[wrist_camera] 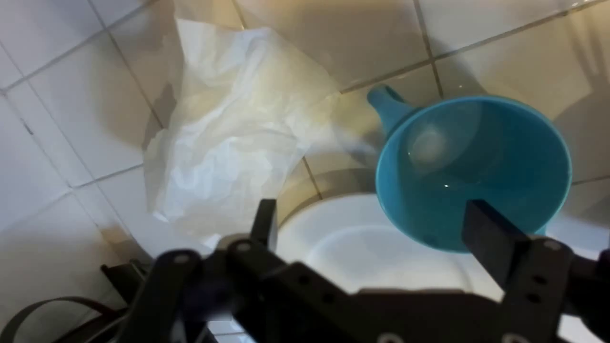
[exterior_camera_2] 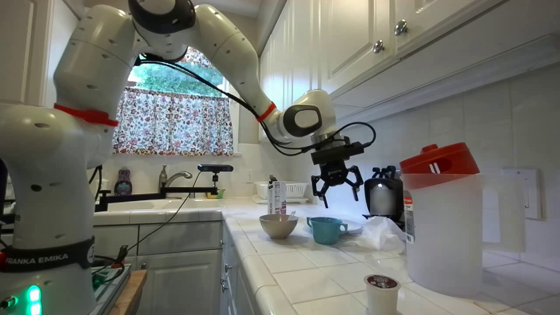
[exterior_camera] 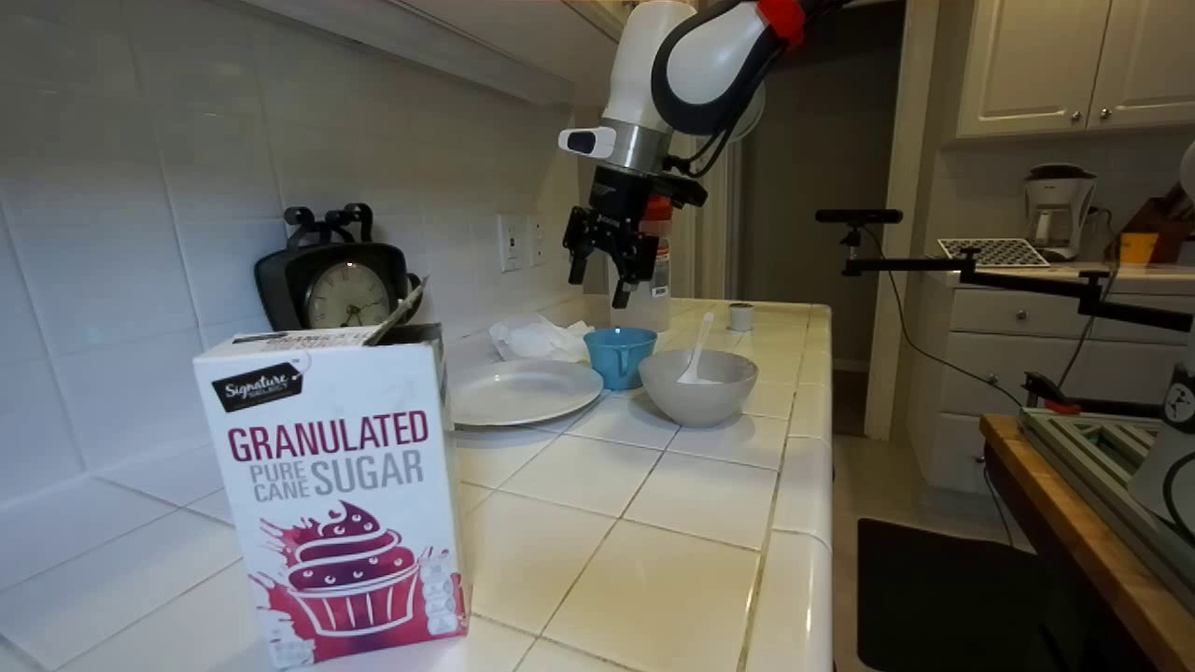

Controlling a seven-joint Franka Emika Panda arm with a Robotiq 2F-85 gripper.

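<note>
My gripper (exterior_camera: 597, 289) hangs in the air over the counter with its fingers open and nothing between the fingers. Below it stands a blue two-handled cup (wrist_camera: 474, 166), upright and empty, at the right in the wrist view. A white plate (wrist_camera: 360, 251) lies beside the cup, partly hidden by my gripper in that view. Crumpled white paper (wrist_camera: 240, 131) rests on the tiles to the left. In the second exterior view the gripper (exterior_camera_2: 341, 202) is above the cup (exterior_camera_2: 326, 231), clearly apart from it.
A grey bowl (exterior_camera: 717, 390) with a white spoon (exterior_camera: 697, 347) sits near the counter edge. A sugar box (exterior_camera: 336, 504) stands in front; a red-lidded pitcher (exterior_camera_2: 443, 231) and a small pod (exterior_camera_2: 382, 295) occupy the other end. The black clock (exterior_camera: 342, 291) leans by the wall.
</note>
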